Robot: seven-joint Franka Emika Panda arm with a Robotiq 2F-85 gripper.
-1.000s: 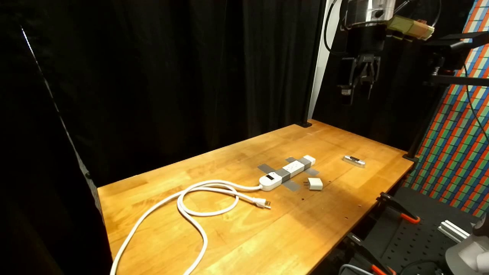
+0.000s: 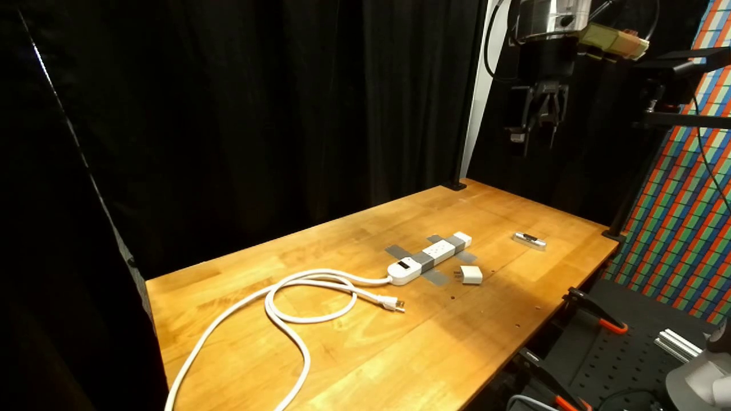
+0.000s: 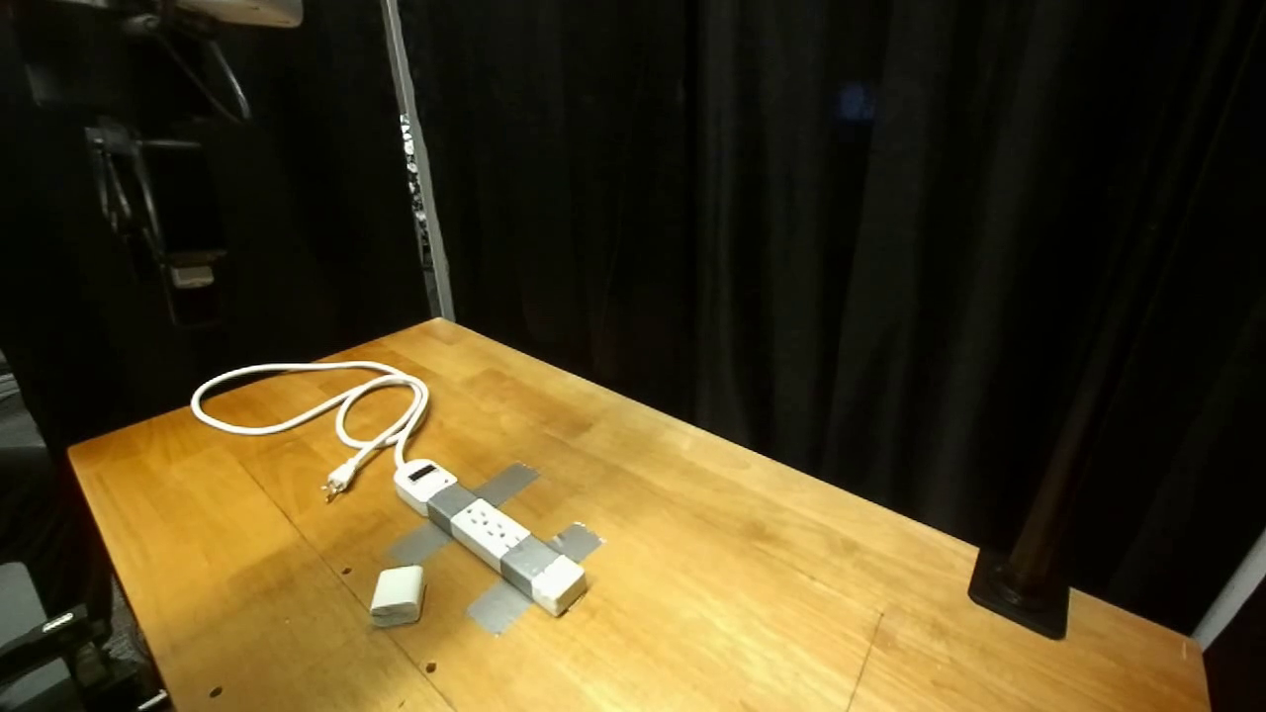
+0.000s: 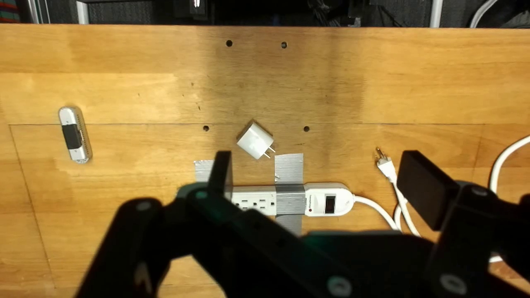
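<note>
High above the table, my gripper stands open, its two black fingers wide apart with nothing between them. Far below in the wrist view lies a white power strip (image 4: pixel 328 199), partly hidden behind the left finger and the gripper body. Grey tape (image 3: pixel 451 503) holds the strip to the wood. A white plug adapter (image 4: pixel 254 140) rests loose beside the strip, its two prongs pointing toward it. The strip's white cord (image 2: pixel 322 319) loops over the table and its three-prong plug (image 2: pixel 392 303) lies free on the wood.
A small silver-and-black object (image 4: pixel 74 134) lies apart from the strip on the wooden table (image 3: pixel 760 570). Clamps with orange tips (image 2: pixel 613 326) grip one table edge. Black curtains (image 2: pixel 274 137) stand behind. Much of the tabletop is bare.
</note>
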